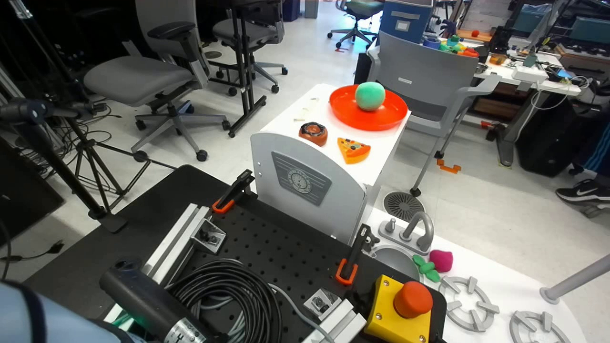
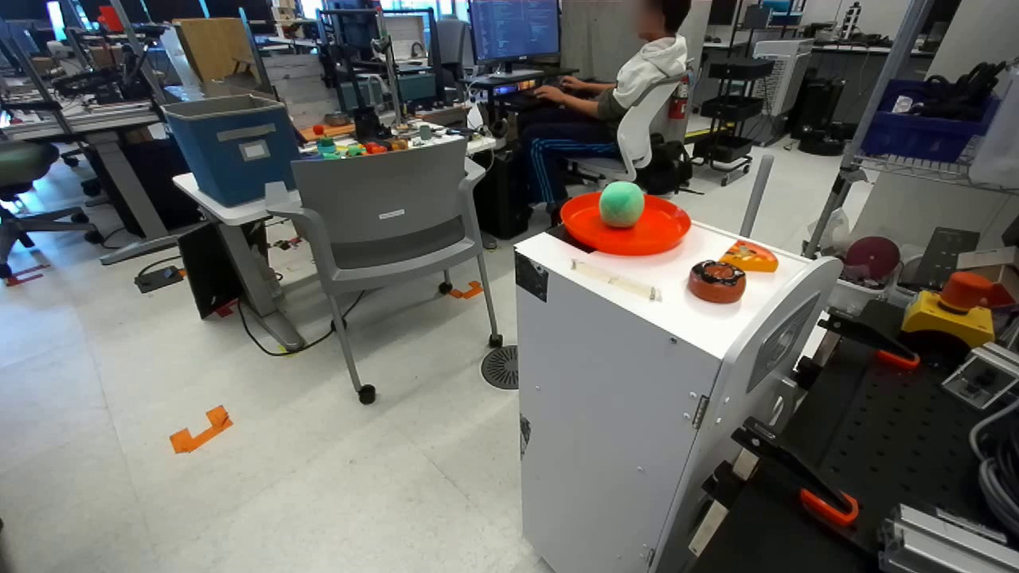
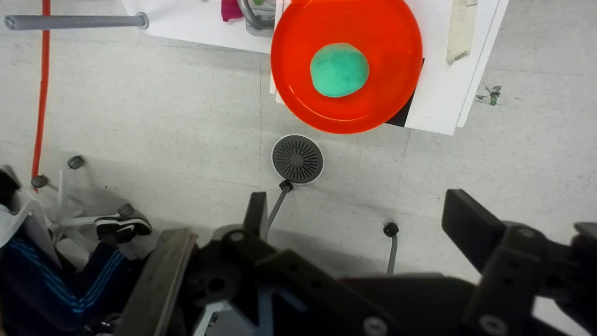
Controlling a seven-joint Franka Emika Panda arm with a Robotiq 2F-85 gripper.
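Observation:
My gripper shows only in the wrist view, its two dark fingers spread wide with bare floor visible between them. Ahead of the fingertips, a green ball (image 3: 339,70) rests in a round red plate (image 3: 392,106). That plate sits at the far end of a white cabinet top. On the same top, nearer the black table, lie a brown doughnut-like toy (image 1: 313,133) and an orange pizza slice (image 1: 353,149). Beside the toy sink are a magenta object (image 1: 441,260) and a green one (image 1: 426,267).
A toy sink faucet (image 1: 421,229) and stove rings (image 1: 470,304) stand on the lower white counter. Clamps (image 1: 354,254), a coiled cable and a red-topped yellow button box (image 1: 400,311) occupy the black table. A grey chair (image 2: 387,215) stands near the cabinet. A person sits farther off.

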